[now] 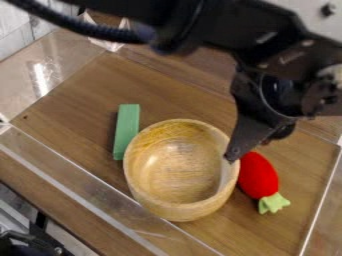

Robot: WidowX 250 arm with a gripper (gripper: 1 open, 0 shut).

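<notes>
A wooden bowl [174, 170] stands empty in the middle of the board. A green block [127, 128] lies upright along its left side. A red plush vegetable with a pale green top [257, 175] lies to the bowl's right. My dark gripper [243, 145] hangs over the bowl's right rim, above and left of the red vegetable. Its fingers are partly hidden by the arm, so I cannot see how far apart they are.
Clear plastic edges border the wooden board [74, 105] on the left, front and right. The back left of the board is free. A black cable arches across the top left.
</notes>
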